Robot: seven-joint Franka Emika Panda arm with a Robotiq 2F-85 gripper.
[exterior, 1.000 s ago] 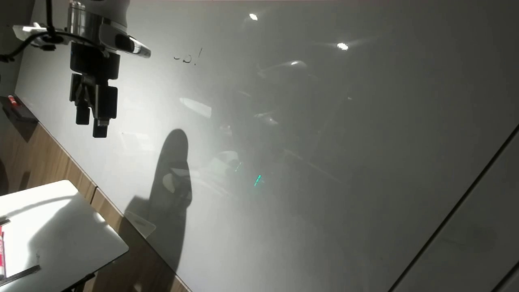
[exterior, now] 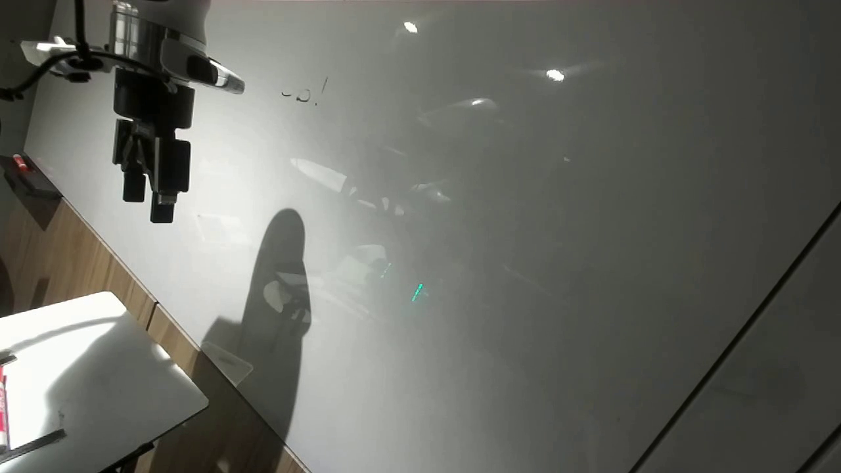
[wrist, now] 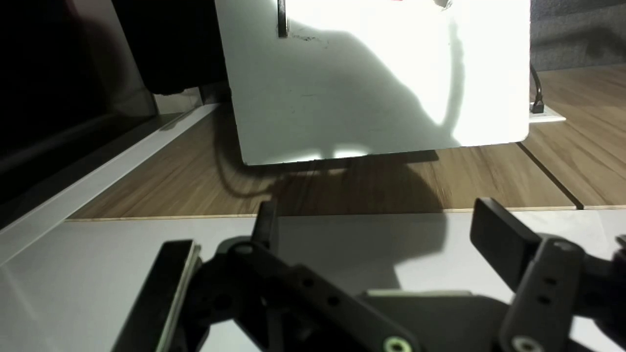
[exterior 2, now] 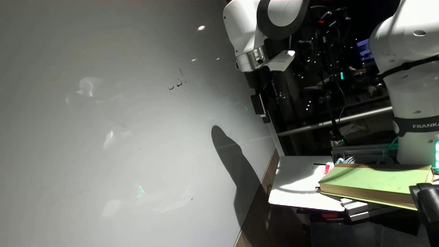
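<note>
My gripper is open in the wrist view, its black fingers wide apart and nothing between them. In exterior view 1 the gripper point(exterior: 150, 206) hangs pointing down, in front of the upper left of a large whiteboard point(exterior: 504, 378). A few small black marks point(exterior: 303, 95) are drawn on the board, to the right of the gripper. A red and white marker point(exterior: 2, 410) lies on the white tabletop point(exterior: 118, 394), cut off by the left edge. The same marker point(exterior 2: 328, 168) shows in exterior view 2, on the small table beside the green book.
The thick green book point(exterior 2: 374, 179) rests at the table's right end, near the robot's base. Wood panelling point(wrist: 364, 187) runs along the board's edge. A dark holder point(exterior: 31, 181) with something red in it sits by the board's left edge. The air around my gripper is clear.
The arm and gripper have not visibly moved. Only some faint reflections on the whiteboard differ.
</note>
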